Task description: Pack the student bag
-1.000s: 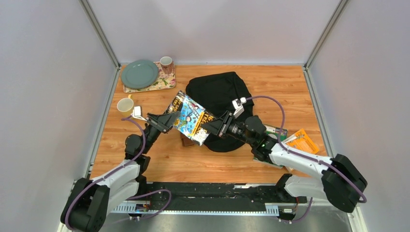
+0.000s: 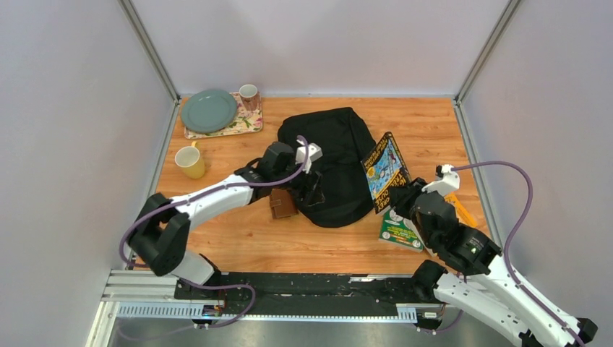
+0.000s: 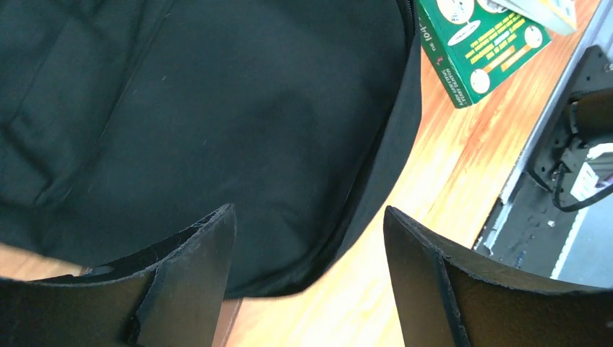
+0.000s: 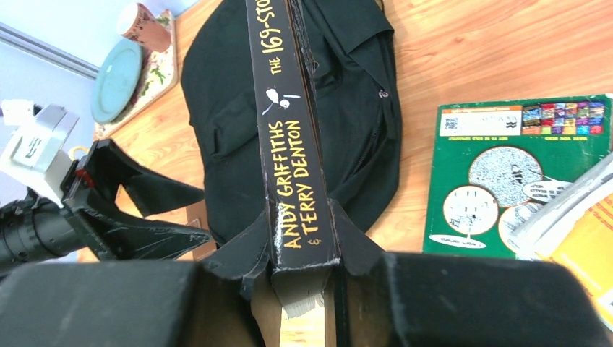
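Observation:
A black backpack (image 2: 325, 166) lies flat mid-table, opening edge visible in the left wrist view (image 3: 275, 144). My right gripper is shut on a black comic book (image 2: 384, 170), held spine-up (image 4: 282, 159) at the bag's right side. My left gripper (image 2: 311, 191) hangs open over the bag's lower left part, its fingers empty in the left wrist view. Under and right of my right gripper lie a green book (image 4: 470, 173) and an orange book (image 4: 585, 246) with something pale on it.
A brown wallet (image 2: 283, 207) lies beside the bag's lower left. At the back left are a floral tray (image 2: 246, 124) with a plate (image 2: 209, 108) and cup (image 2: 249, 94); a yellow mug (image 2: 190, 163) stands at the left. The front middle of the table is clear.
My left gripper let go of the book and moved right over the bag. My right gripper carried the book rightward, toward the bag's right edge.

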